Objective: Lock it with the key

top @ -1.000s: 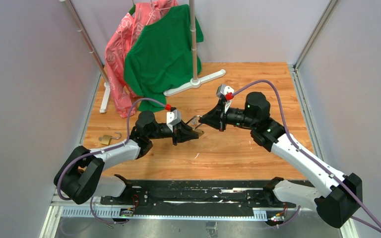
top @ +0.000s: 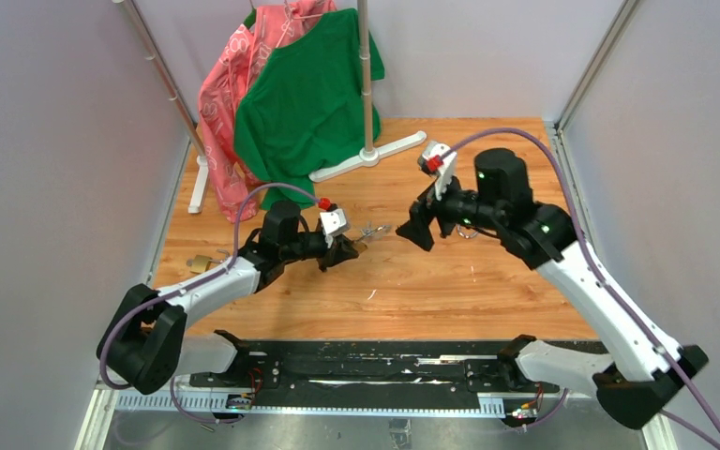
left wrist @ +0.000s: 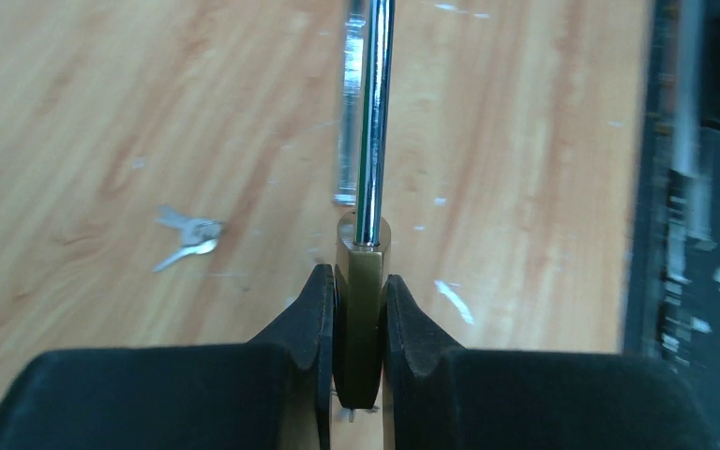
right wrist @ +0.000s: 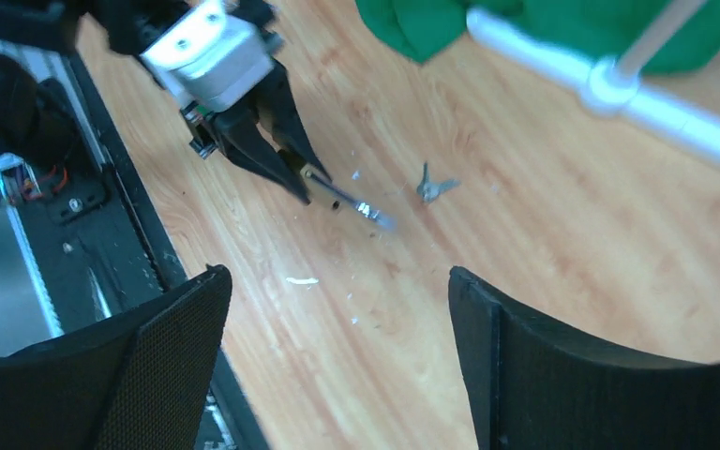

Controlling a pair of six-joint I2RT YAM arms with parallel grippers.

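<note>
My left gripper (top: 353, 251) is shut on a brass padlock (left wrist: 360, 323), holding it above the table. Its steel shackle (left wrist: 375, 122) stands out from the body, with one leg in the body and the free end (left wrist: 345, 192) apart from it. On the wood beyond the padlock lie small silver keys, also visible as keys (right wrist: 434, 187) in the right wrist view. To the right of the padlock and apart from it, my right gripper is open, fingers spread, nothing between them. I cannot tell whether a key sits in the padlock.
Another brass padlock (top: 202, 264) lies at the left of the table. A silver ring-like object (top: 467, 231) is partly hidden under the right arm. Behind stands a clothes rack (top: 368, 157) with a green shirt (top: 309, 94). The wood at front right is bare.
The right gripper was shut at the padlock's shackle; it has drawn back to the right and opened. The left gripper has shifted slightly left and turned, still with the padlock.
</note>
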